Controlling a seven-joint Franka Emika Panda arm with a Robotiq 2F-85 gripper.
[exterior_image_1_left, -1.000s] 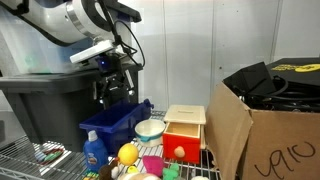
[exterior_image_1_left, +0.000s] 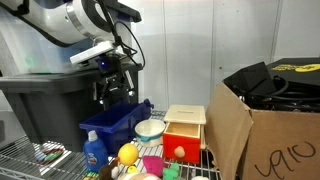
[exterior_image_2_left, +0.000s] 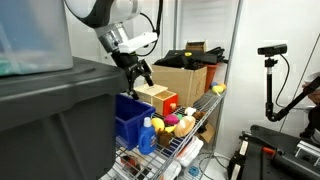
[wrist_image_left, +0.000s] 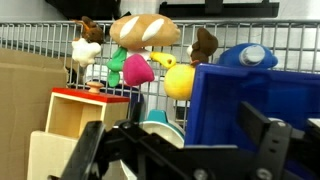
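Note:
In the wrist view my gripper shows at the lower edge, its dark fingers (wrist_image_left: 92, 142) spread well apart and nothing visible between them. The arm (exterior_image_1_left: 112, 60) holds it over the blue bin (exterior_image_1_left: 118, 125), clear of the objects below. That bin (wrist_image_left: 213, 105) lies to the right in the wrist view, and a pale bowl (wrist_image_left: 163, 128) is partly hidden behind the gripper. Beside the bowl stands an orange-red box with an open cream inside (wrist_image_left: 68, 117). A blue bottle (exterior_image_1_left: 95, 150) is upright in front of the bin.
On the wire rack lie a yellow ball (wrist_image_left: 179, 82), a pink item (wrist_image_left: 138, 69), a bread-like toy (wrist_image_left: 145, 30) and several other toys. A cardboard box (exterior_image_1_left: 235, 130) bounds the right side; a large dark tote (exterior_image_2_left: 60, 125) bounds the other.

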